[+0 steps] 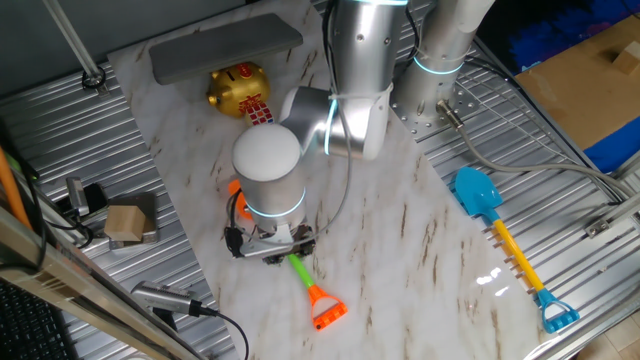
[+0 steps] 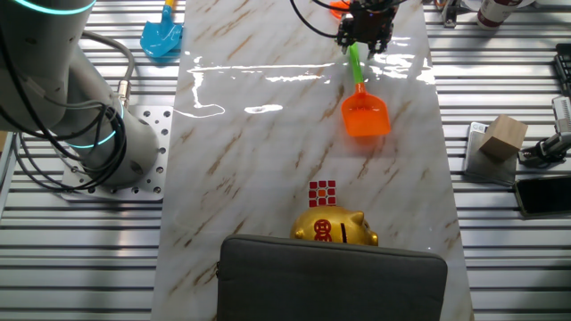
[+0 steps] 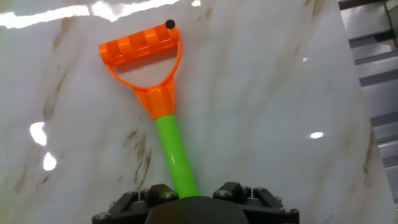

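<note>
A toy shovel lies on the marble-patterned board, with an orange scoop [image 2: 366, 116], a green shaft [image 3: 174, 155] and an orange D-shaped handle [image 3: 142, 48]. My gripper is over the shaft, its fingers parted on either side of the green part. Exterior view 1 shows the gripper [image 1: 275, 252] low above the shovel's middle, with the handle [image 1: 326, 308] sticking out in front and the scoop mostly covered by the arm. Whether the fingers touch the shaft cannot be made out.
A gold piggy bank [image 1: 240, 88] and a Rubik's cube [image 2: 322, 193] stand near a dark grey case [image 2: 330, 281]. At the board's other side lies a blue shovel with a yellow shaft [image 1: 515, 255]. A wooden block [image 1: 125, 223] rests on the rails; the board's middle is bare.
</note>
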